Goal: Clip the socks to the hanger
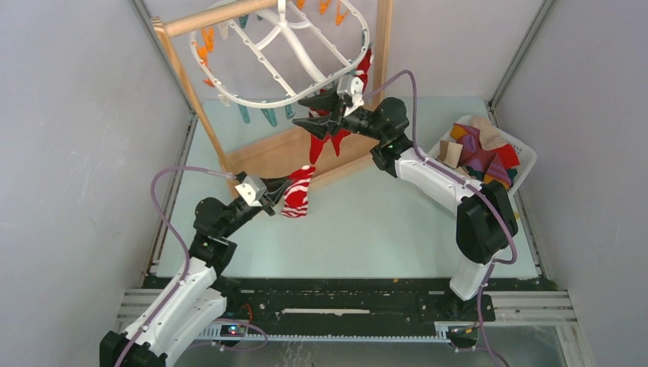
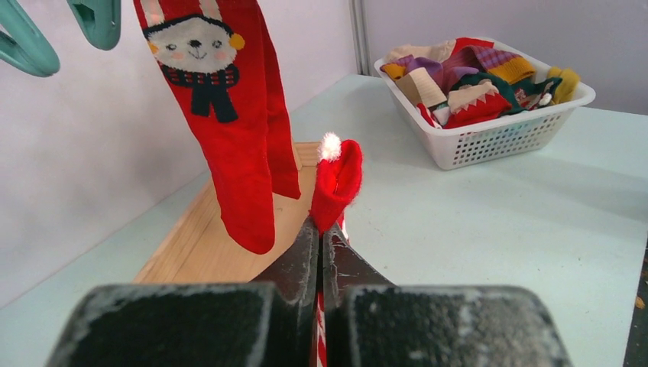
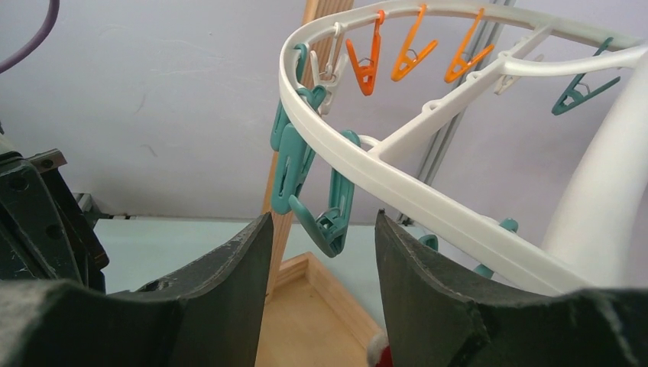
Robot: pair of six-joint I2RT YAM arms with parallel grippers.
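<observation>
My left gripper is shut on a red-and-white sock; its red end with a white pompom sticks up past the fingertips, and striped cloth hangs below. The round white hanger carries clips along its rim. My right gripper stands part open at the rim, with a teal clip showing between its fingers, not gripped. Red socks hang from the hanger behind the right gripper. One of them, a red sock with a bunny face, hangs close beyond the held sock.
A white basket full of socks stands at the right of the table. The wooden stand holds the hanger; its tray base lies below. More teal and orange clips line the rim. The front table is clear.
</observation>
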